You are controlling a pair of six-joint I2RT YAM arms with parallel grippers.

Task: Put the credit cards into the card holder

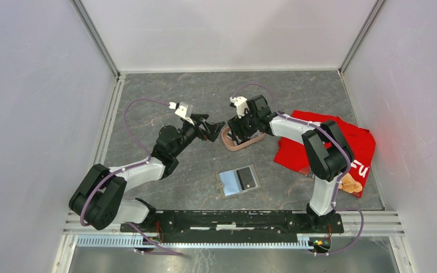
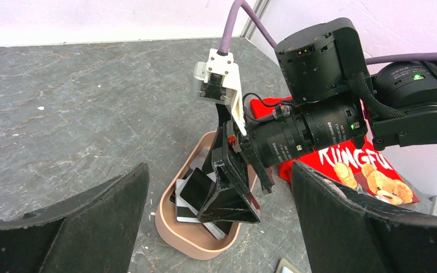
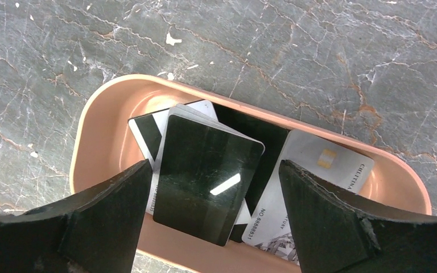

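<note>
Several cards lie overlapping in a pinkish oblong tray (image 1: 228, 146). The uppermost is a black card (image 3: 207, 176) with a streak of reflected light on it, and a silver chip card (image 3: 313, 173) lies at the tray's other end. Just over the cards, my right gripper is open, its fingers on either side of the black card with a gap showing. My left gripper (image 1: 218, 131) hangs open left of the tray, with nothing held. What looks like the card holder (image 1: 239, 180), blue and black with a light border, lies flat in front of the tray.
A red cloth bag (image 1: 296, 154) with a bear print is spread on the right, under the right arm. Grey marble-patterned table (image 1: 199, 182) is bare around the holder and at the back. White walls bound the space.
</note>
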